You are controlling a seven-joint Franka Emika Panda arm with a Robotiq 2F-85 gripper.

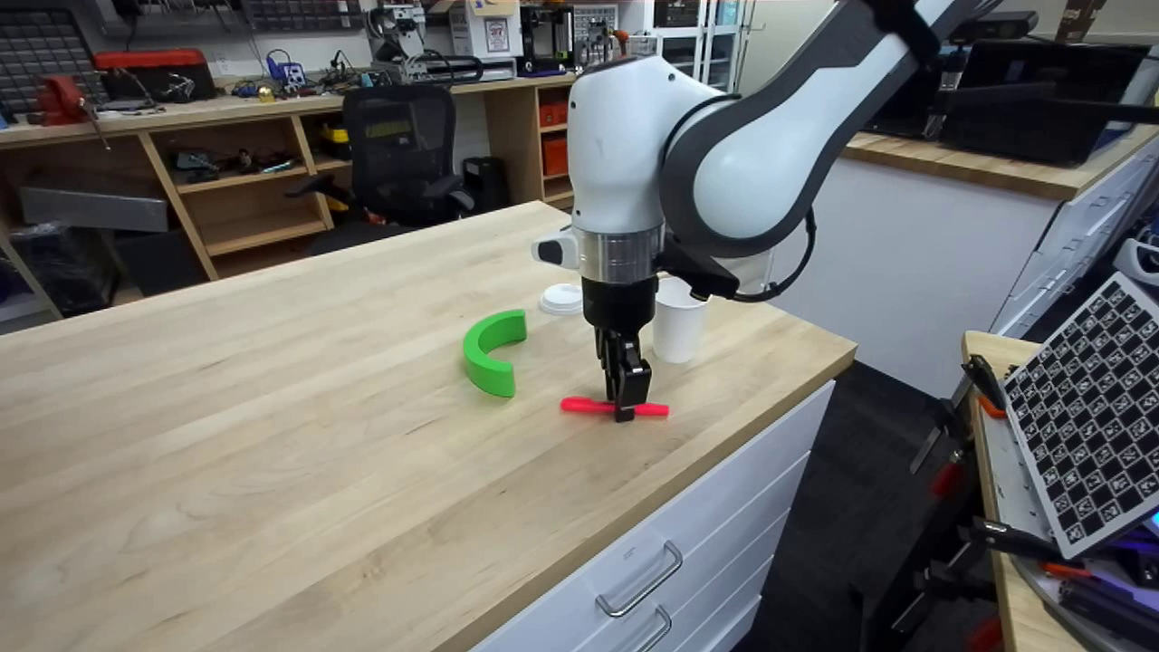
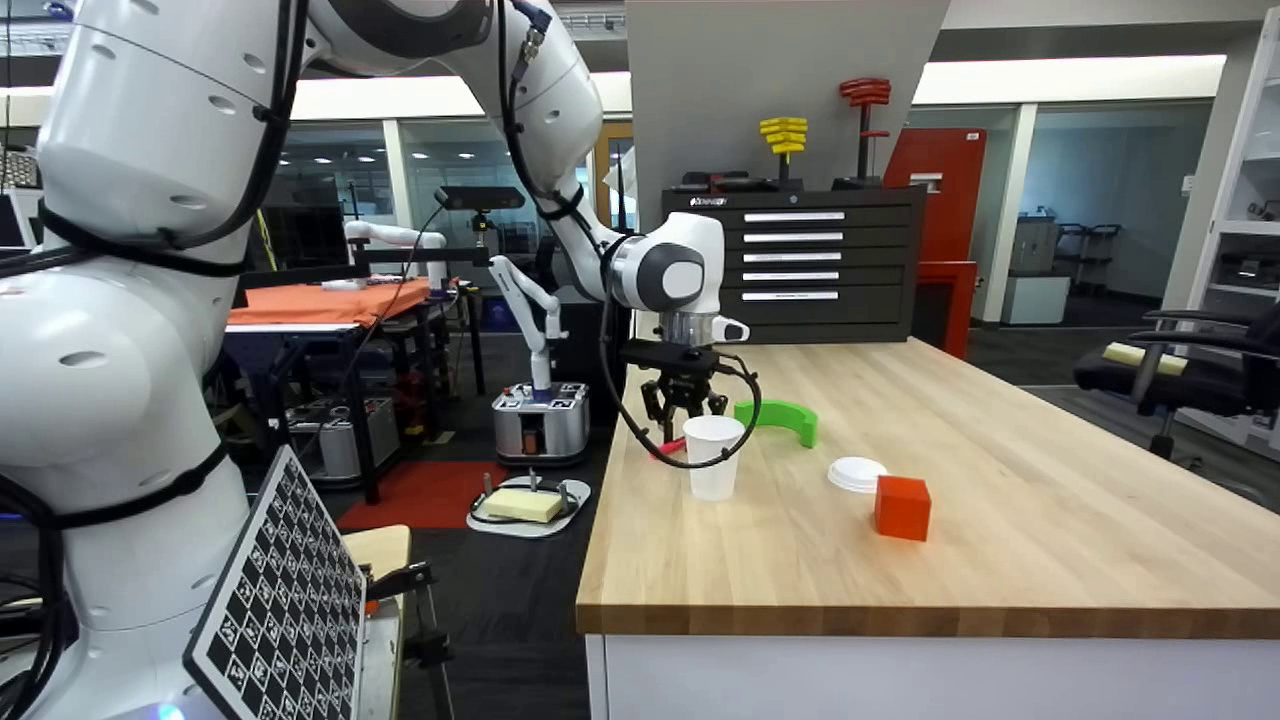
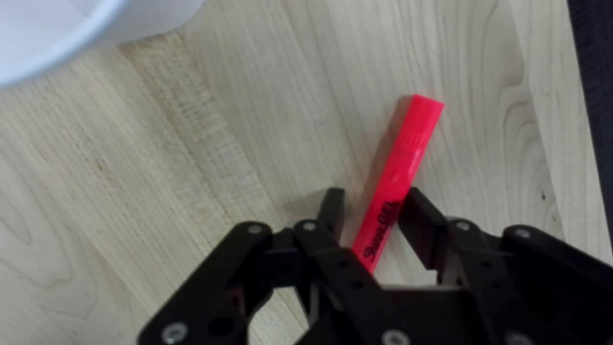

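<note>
A red marker with dark lettering lies on the wooden table. My gripper is down over it, part open, one finger on either side. In the wrist view the right finger touches or nearly touches the marker, while a gap shows beside the left one. Exterior view 1 has the gripper low over the middle of the marker, whose two ends stick out. From exterior view 2, the marker is mostly hidden behind a white cup.
The upright white cup stands close to the gripper. A green arc, a white lid and an orange-red block are also on the table. The table's edge runs near the marker; the broad left part in exterior view 1 is clear.
</note>
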